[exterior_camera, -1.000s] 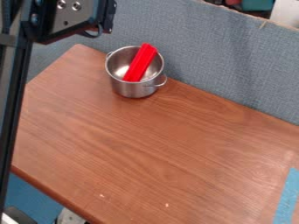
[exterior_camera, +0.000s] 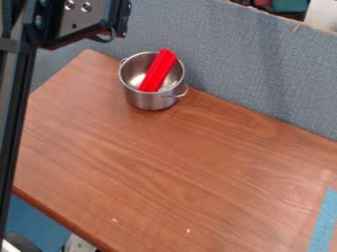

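Note:
A steel pot with side handles stands near the back left of the wooden table. A red oblong object leans inside it, its top rising above the rim. The black robot arm reaches in along the upper left, above and left of the pot. Its fingertips are not clearly visible, so the gripper's state cannot be read.
A grey padded wall runs behind the table. A strip of blue tape is at the right edge. Most of the tabletop in front and right of the pot is clear.

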